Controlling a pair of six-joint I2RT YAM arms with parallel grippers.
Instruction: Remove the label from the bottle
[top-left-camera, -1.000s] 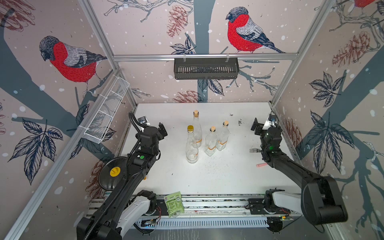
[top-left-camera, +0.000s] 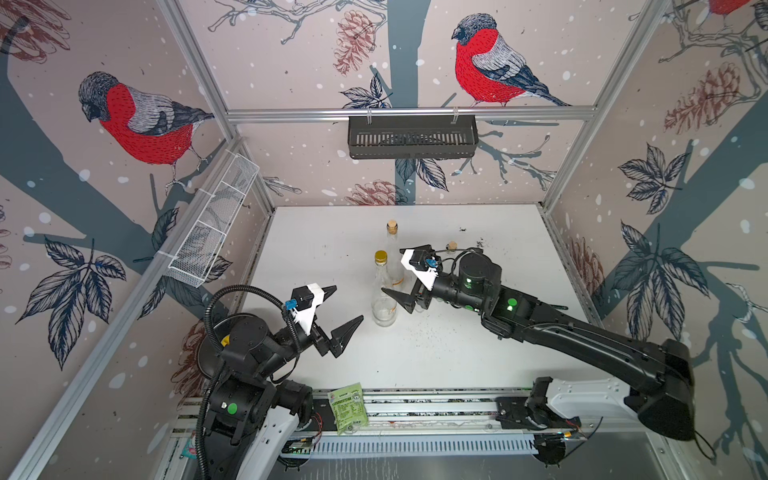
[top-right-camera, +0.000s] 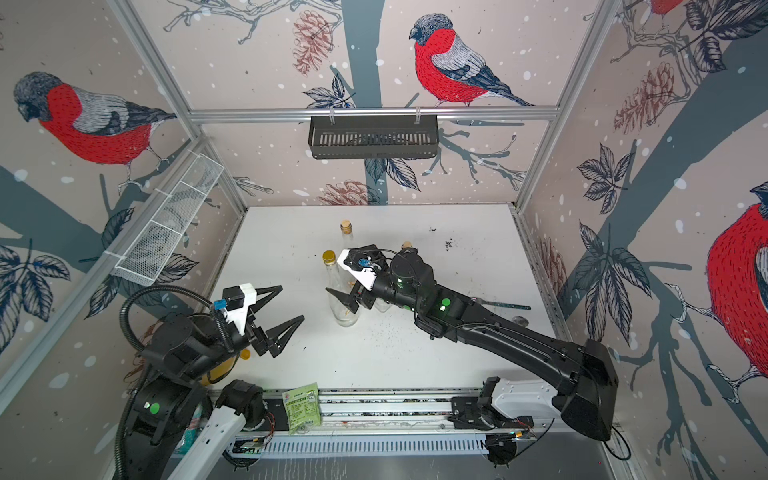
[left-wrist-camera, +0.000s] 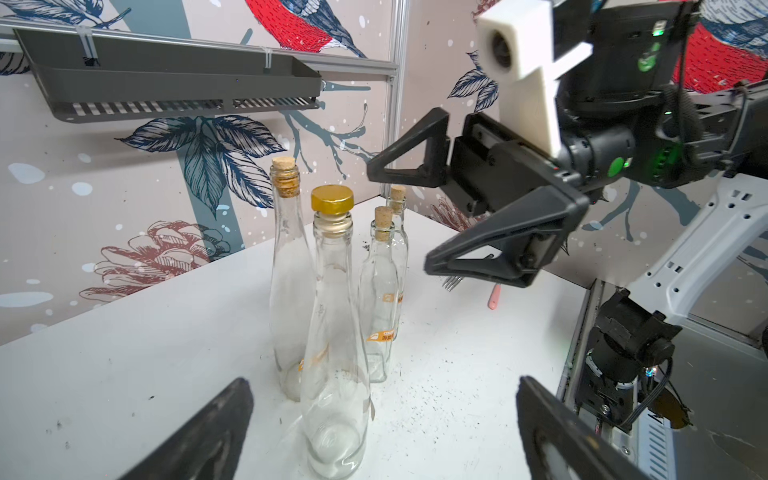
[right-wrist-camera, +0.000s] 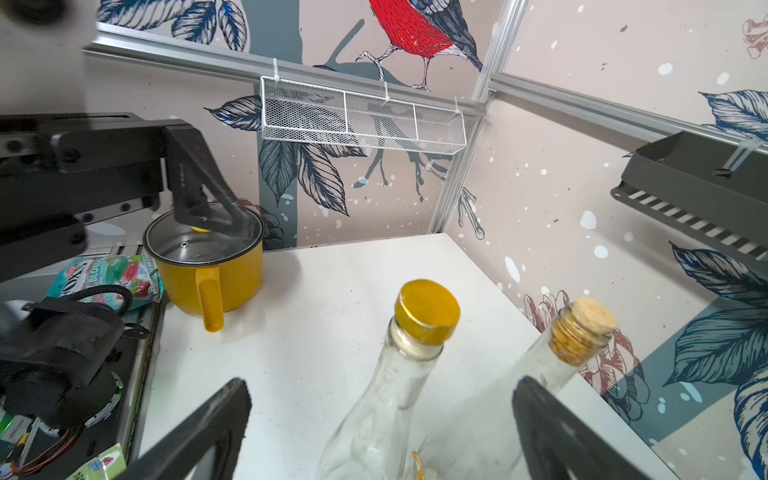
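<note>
Four clear glass bottles stand mid-table: a gold-capped one (left-wrist-camera: 334, 400) at the front, a tall corked one (left-wrist-camera: 289, 264) behind, two smaller corked bottles (left-wrist-camera: 379, 296) to the right with orange labels (left-wrist-camera: 381, 335). An orange strip also shows low on the tall one. My right gripper (top-left-camera: 396, 269) is open above and just right of the gold-capped bottle, which appears between its blurred fingers in the right wrist view. My left gripper (top-left-camera: 345, 308) stands open left of and in front of that bottle, holding nothing.
A yellow pot (right-wrist-camera: 232, 280) sits at the left edge, a green packet (top-left-camera: 348, 408) at the front. A fork and pink-handled utensil (left-wrist-camera: 494, 296) lie on the right. Dark (top-left-camera: 412, 140) and white (right-wrist-camera: 360, 120) baskets hang on rails. The back left is clear.
My right arm has swung left from the right side to over the bottles. My left arm has moved forward toward the front of the table and turned its gripper rightward.
</note>
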